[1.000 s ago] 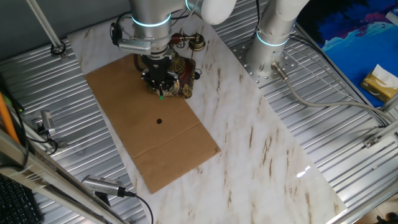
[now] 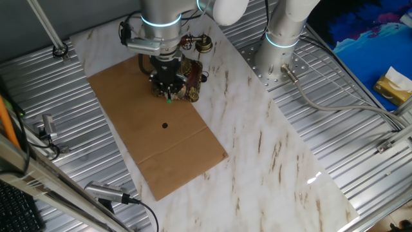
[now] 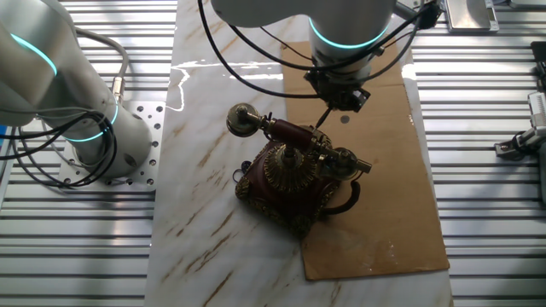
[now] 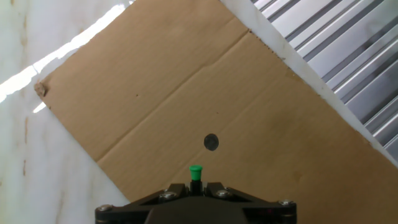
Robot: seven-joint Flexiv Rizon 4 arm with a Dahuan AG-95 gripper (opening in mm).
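My gripper is shut on a slim black stick with a green tip (image 4: pixel 196 172), which points away from the fingers. In exterior view 1 the gripper (image 2: pixel 168 89) hangs over the upper part of a brown cardboard sheet (image 2: pixel 148 145), in front of an ornate antique-style telephone. A small dark disc (image 4: pixel 211 142) lies on the cardboard, just ahead of the green tip and a little to its right in the wrist view. Seen from exterior view 1, the disc (image 2: pixel 165 125) is clear of the gripper and stick.
The dark red and brass telephone (image 3: pixel 290 175) stands partly on the cardboard, its handset (image 3: pixel 294 136) in the cradle. Bare marble-patterned tabletop (image 2: pixel 257 161) lies beside the sheet. My arm's base (image 2: pixel 280 48) and a small camera-like device (image 2: pixel 106 192) stand around the edges.
In exterior view 1 my arm and gripper have shifted slightly to the right, the green-tipped stick with them. The disc, cardboard and telephone have stayed in place.
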